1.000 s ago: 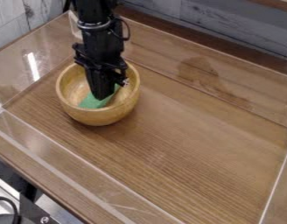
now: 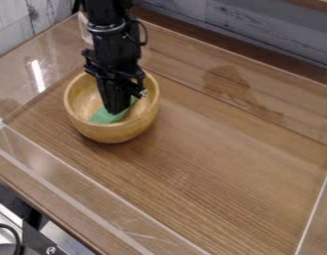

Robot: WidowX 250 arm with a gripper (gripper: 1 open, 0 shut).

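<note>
A yellow-tan bowl (image 2: pixel 93 125) sits on the wooden table at left of centre, with a green object (image 2: pixel 108 115) lying inside. The black arm reaches down from the top, and its gripper (image 2: pixel 120 106) is low inside the bowl, at or just over the green object. The fingertips are dark and small; whether they touch the object is unclear. The gripper looks shut, with nothing clearly visible between its fingers.
The wooden table (image 2: pixel 219 179) is bare to the right and front. A dark ledge runs along the back right. A black cable lies at the lower left, off the table's edge.
The gripper and bowl have stayed still; little differs.
</note>
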